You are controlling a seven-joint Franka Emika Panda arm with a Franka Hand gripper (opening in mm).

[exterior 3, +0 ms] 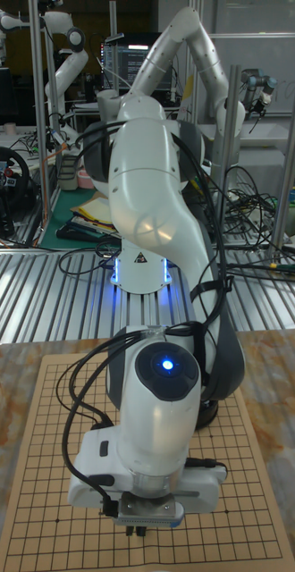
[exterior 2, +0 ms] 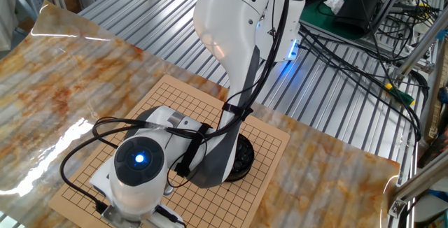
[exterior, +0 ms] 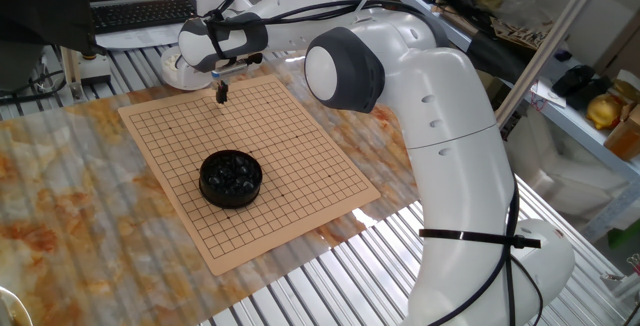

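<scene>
A tan board (exterior: 300, 181) with a black grid lies on the marbled table cover. On it stands a round black bowl (exterior: 230, 179) holding several glossy black stones; in exterior view 2 the arm partly covers this bowl (exterior 2: 242, 159). My gripper (exterior: 221, 94) hangs over the board's far end in exterior view 1, well away from the bowl. Only the dark fingertips (exterior 3: 130, 530) show beneath the hand in exterior view 3, close together. Whether they are shut, or have anything small between them, is too small to tell.
A white round container (exterior: 186, 69) sits just beyond the board's far edge, partly behind the arm. Past it is a black keyboard (exterior: 143, 13). Most of the grid is bare, and the marbled cover (exterior: 70, 211) left of the board is clear.
</scene>
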